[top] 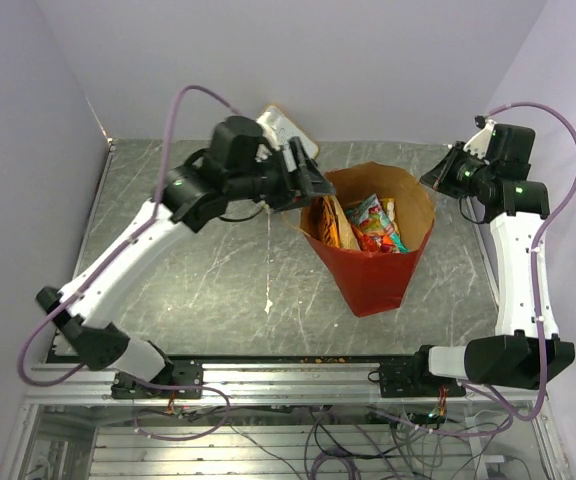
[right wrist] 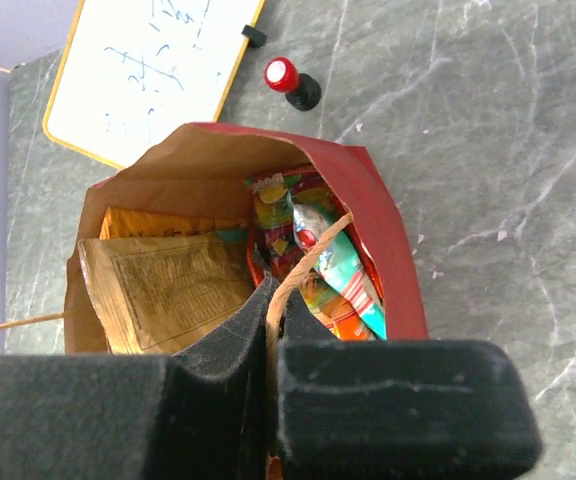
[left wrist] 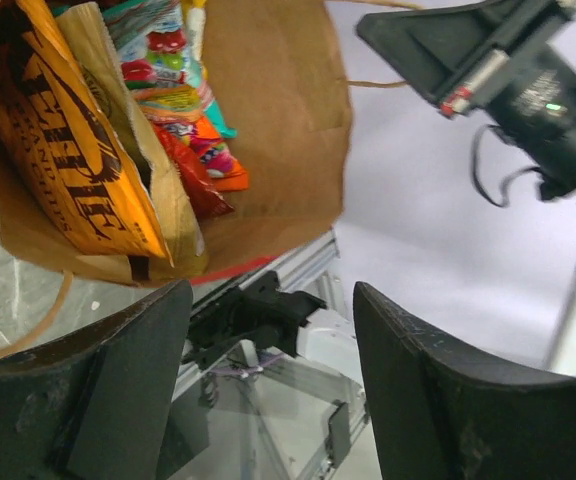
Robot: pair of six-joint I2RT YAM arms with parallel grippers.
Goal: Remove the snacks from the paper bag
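Note:
The red paper bag (top: 373, 285) stands upright on the table, its mouth wide. Inside are an orange packet with dark lettering (left wrist: 73, 150), a beige packet (right wrist: 173, 290) and colourful snack packets (top: 373, 222). My right gripper is shut on the bag's twisted paper handle (right wrist: 306, 268), at the bag's right side. At the left rim, my left gripper is open with nothing between its fingers; the bag's other handle (left wrist: 43, 325) shows close to its left finger. That arm is blurred in the top view.
A whiteboard (right wrist: 148, 75) stands behind the bag, partly covered by my left arm in the top view. A small red-capped bottle (right wrist: 293, 85) is close to the left of the bag. The grey marbled table (top: 198, 300) is clear on the left.

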